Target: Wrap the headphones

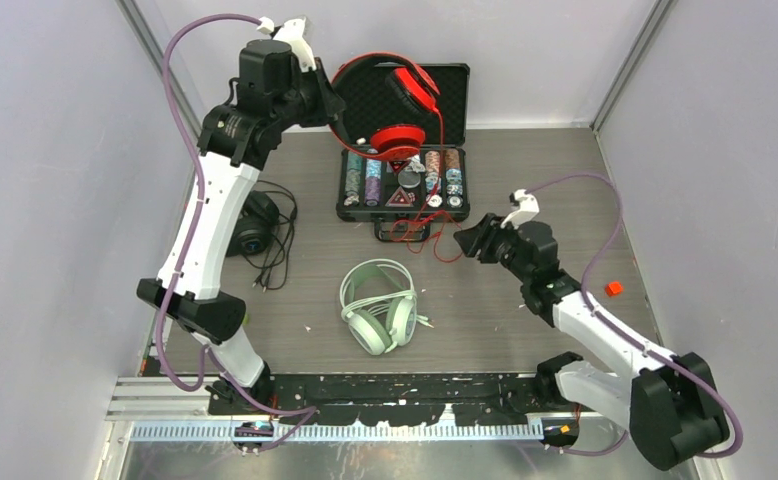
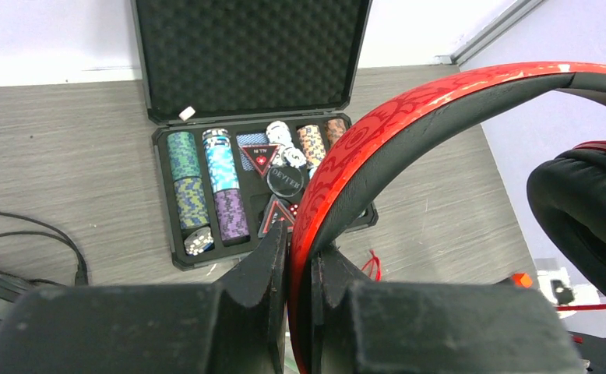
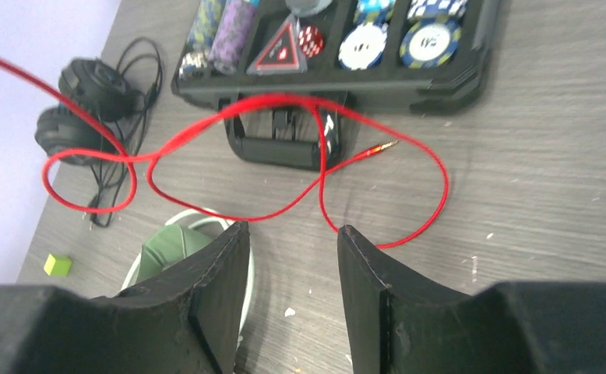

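Observation:
Red-and-black headphones (image 1: 400,140) hang in the air over an open black case, my left gripper (image 1: 327,100) shut on their headband (image 2: 370,140). Their red cable (image 3: 183,132) dangles down into loose loops near the case's handle. My right gripper is part open just beside these loops, with nothing between its fingers; in the top view it sits right of the cable, low over the table.
The case (image 1: 350,215) holds poker chips. Pale green headphones (image 1: 400,320) lie at front centre, black headphones (image 1: 250,235) with cables at left. An orange block (image 1: 613,289) lies at right. The table's right side is mostly clear.

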